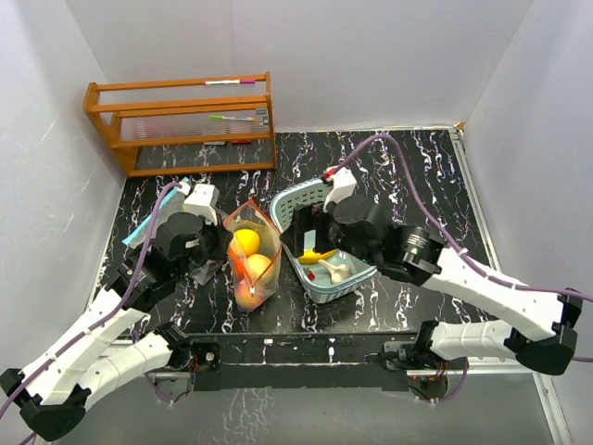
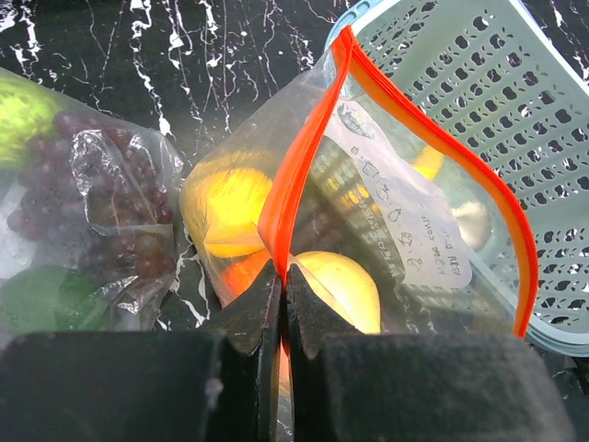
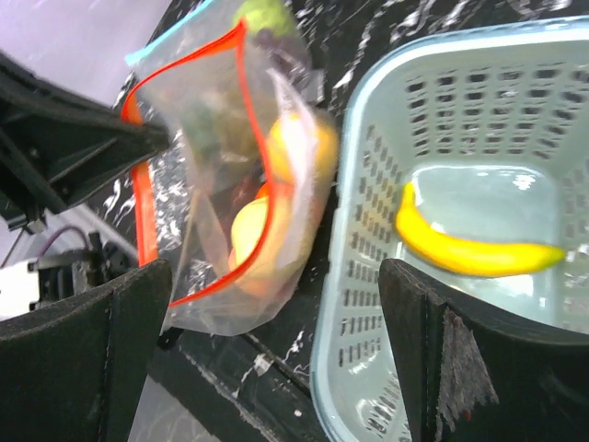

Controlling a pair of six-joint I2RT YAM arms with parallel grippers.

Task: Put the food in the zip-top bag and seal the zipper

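A clear zip bag with an orange zipper rim (image 2: 304, 157) stands with its mouth spread wide. Inside it sit a yellow fruit (image 2: 235, 207), a round pale-orange fruit (image 2: 342, 285) and a more orange one low down. My left gripper is shut on the near edge of the bag's orange rim. Over the basket, right of the bag, my right gripper stands open with nothing between its fingers. A yellow banana (image 3: 469, 249) lies in the light-blue basket (image 3: 336, 276), along with a pale drumstick-like piece (image 1: 336, 271) and a small red item.
Left of the bag lies another clear bag (image 2: 92, 212) holding grapes and green food. At the back left is a wooden rack (image 1: 185, 139) with pens. The counter (image 1: 417, 176) right of the basket is clear at the back.
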